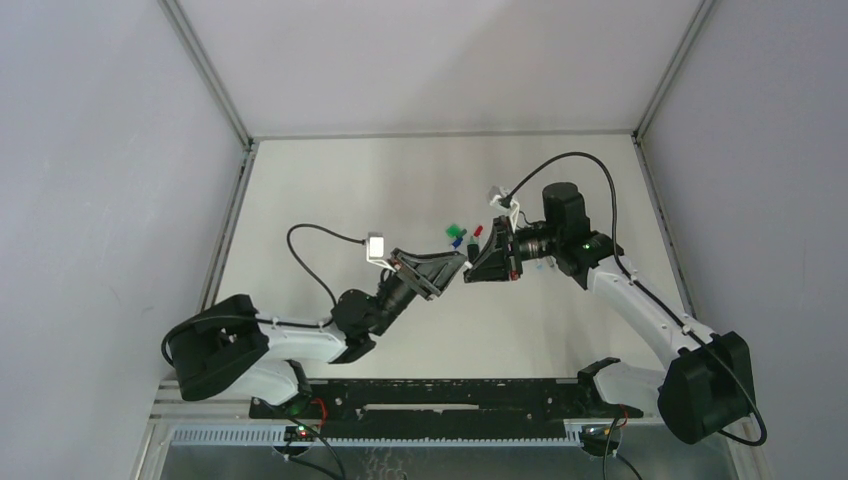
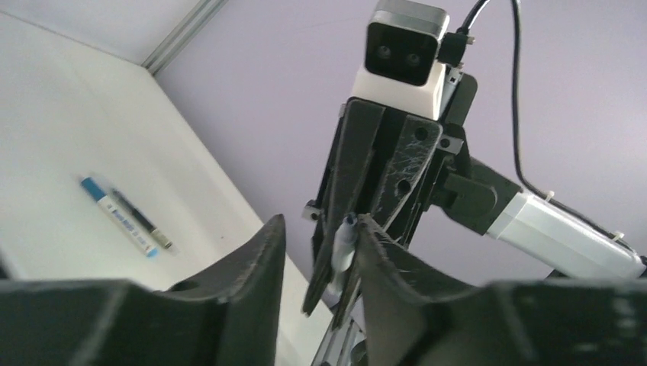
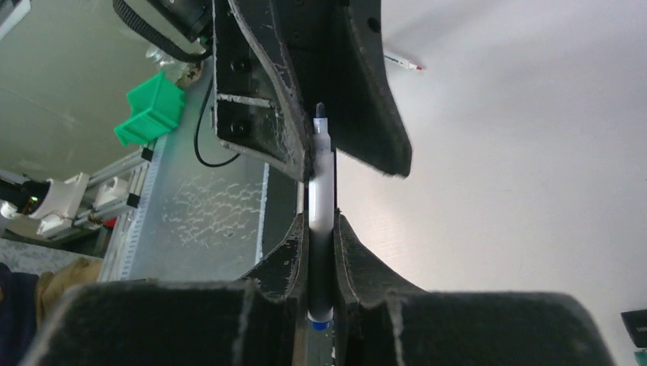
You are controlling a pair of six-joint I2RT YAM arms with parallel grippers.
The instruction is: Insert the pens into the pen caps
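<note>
A white pen (image 3: 322, 198) with a dark tip and a blue rear end is gripped by my right gripper, whose fingers press on its lower half. The pen's tip points toward my left gripper, whose fingers stand apart near it. In the left wrist view the white pen front (image 2: 345, 240) appears between the blurred fingers of my left gripper; whether they touch it cannot be told. From above, both grippers face each other over the table, with a bit of white (image 1: 467, 265) between them. No cap shows in the left gripper.
Small green (image 1: 453, 230), blue (image 1: 457, 242) and red (image 1: 478, 231) pieces lie behind the grippers by a dark item (image 1: 473, 246). A blue-ended pen (image 2: 118, 216) and a dark slim pen (image 2: 136, 213) lie on the table. On the table's left side lies a white pen with a red tip.
</note>
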